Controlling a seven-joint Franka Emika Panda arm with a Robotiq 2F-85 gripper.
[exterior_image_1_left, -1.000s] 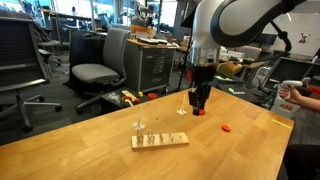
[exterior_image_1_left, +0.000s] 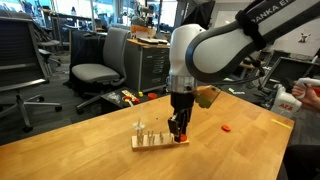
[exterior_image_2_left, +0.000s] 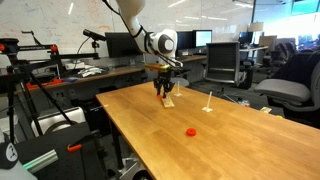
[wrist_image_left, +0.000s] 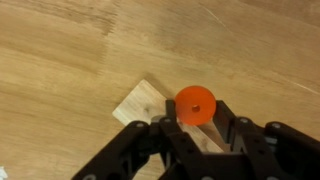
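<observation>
A round orange-red piece (wrist_image_left: 195, 104) sits between the tips of my gripper, which is shut on it. Below the piece, in the wrist view, part of a pale wooden board (wrist_image_left: 140, 104) shows; the fingers hide the rest. From exterior view 1, the board (exterior_image_1_left: 150, 144) lies on the table with several upright pegs, and my gripper (exterior_image_1_left: 180, 136) is at its right end. Whether the piece touches a peg or the board cannot be told.
Another red piece (exterior_image_1_left: 226, 128) lies loose on the table to the right. A white base with a thin stick (exterior_image_2_left: 208, 102) stands apart from the board. Much of the wooden table (exterior_image_2_left: 240, 150) is clear.
My gripper has moved left and down with the red piece, from beyond the board to its right end. The board and loose red piece have stayed put.
</observation>
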